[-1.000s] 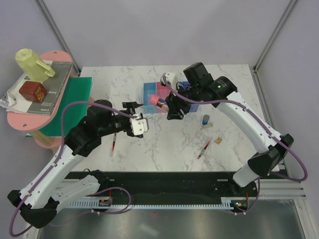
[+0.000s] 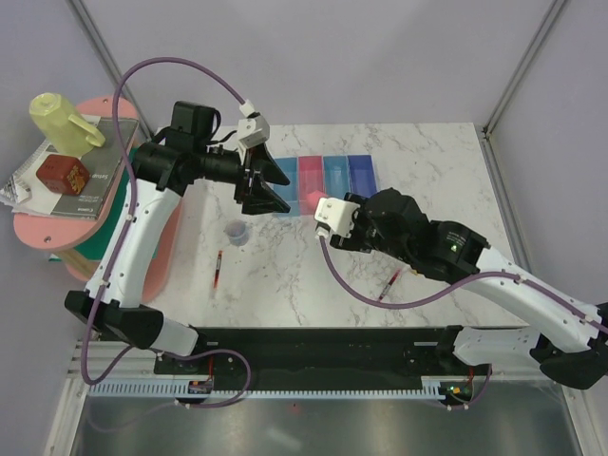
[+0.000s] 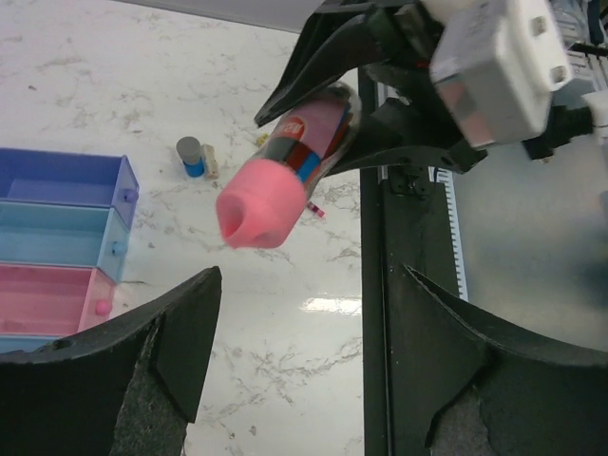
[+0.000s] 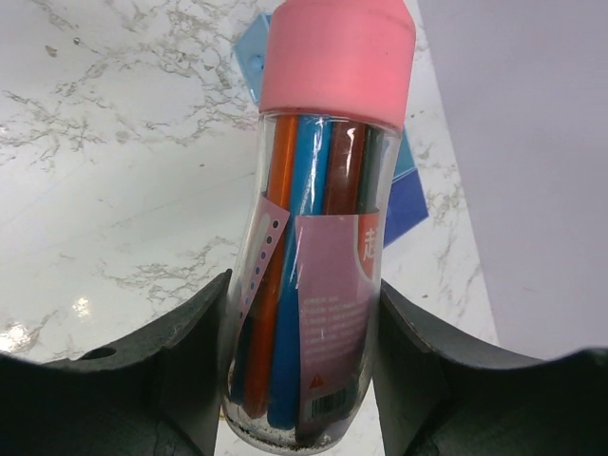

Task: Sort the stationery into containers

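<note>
My right gripper point(image 2: 347, 228) is shut on a clear pencil tube point(image 4: 304, 275) with a pink cap, full of coloured pencils. In the left wrist view the tube point(image 3: 261, 199) points toward my left gripper point(image 2: 261, 195), which stands open and empty. The coloured open boxes point(image 2: 361, 171) line the back of the table, blue and pink. A blue-bodied small cylinder point(image 3: 193, 161) and a small item beside it lie on the table.
A pink shelf point(image 2: 57, 228) with books, a mug and a block stands at the left. Loose pens point(image 2: 218, 271) and a small cup point(image 2: 237, 231) lie on the marble table point(image 2: 275, 294).
My left arm has swung up and toward the back, its gripper rising alongside the boxes. The right arm has come forward and lower in the top view, still holding the tube.
</note>
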